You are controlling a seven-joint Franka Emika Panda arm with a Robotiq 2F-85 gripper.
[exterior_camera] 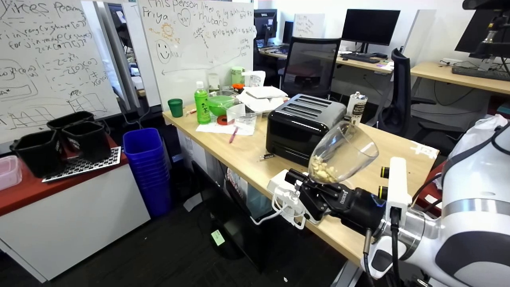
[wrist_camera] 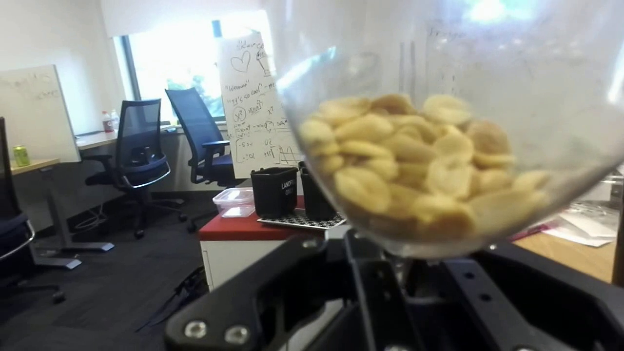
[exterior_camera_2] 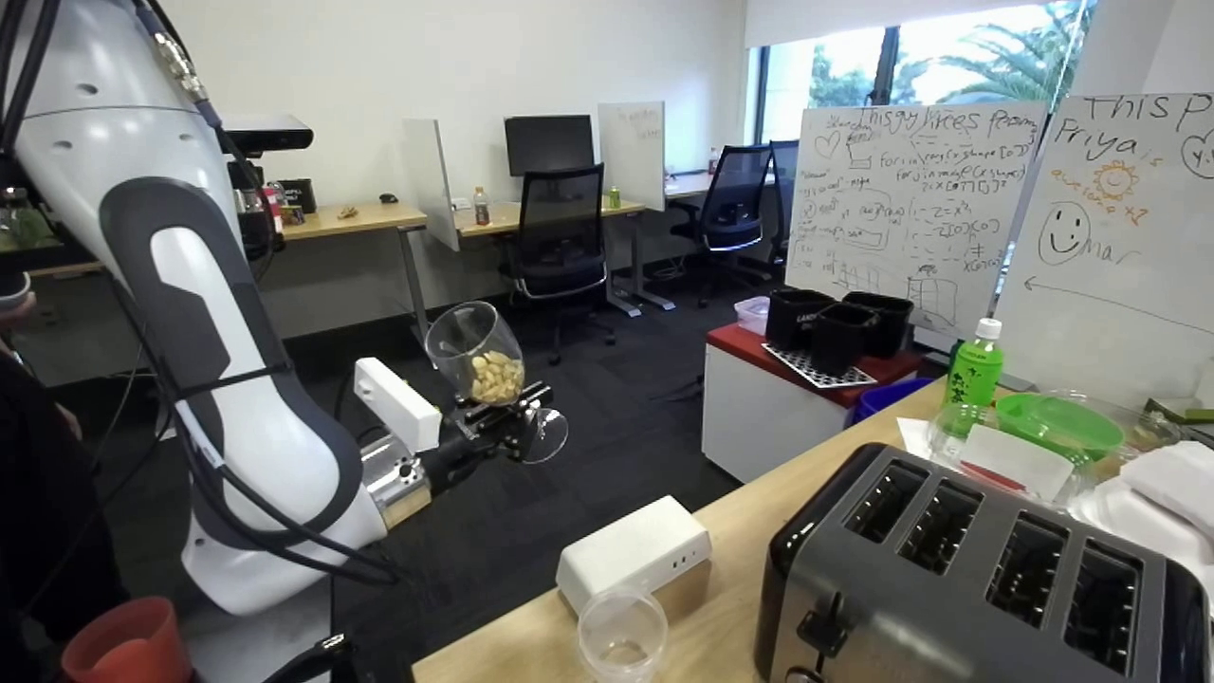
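A clear stemmed glass [exterior_camera_2: 450, 338] holds pale nuts [exterior_camera_2: 497, 378] in the bottom of its bowl. My gripper is shut on the glass's stem, just under the bowl. The bowl is tilted, its mouth leaning right in exterior view 1 and left in exterior view 2. The round foot [exterior_camera_2: 547, 436] sticks out below the fingers in exterior view 2. Held in the air, the glass stays clear of the table. An empty clear plastic cup [exterior_camera_2: 621, 637] stands on the table; the arm mostly hides it in exterior view 1.
The black toaster [exterior_camera: 306, 126] and a white power box [exterior_camera_2: 634, 550] stand on the table [exterior_camera: 258, 167]. A green bottle [exterior_camera: 202, 105], bowls and papers crowd its far end. Black bins [exterior_camera: 86, 138] sit on a red-topped cabinet. A canister [exterior_camera: 356, 107] is behind the toaster.
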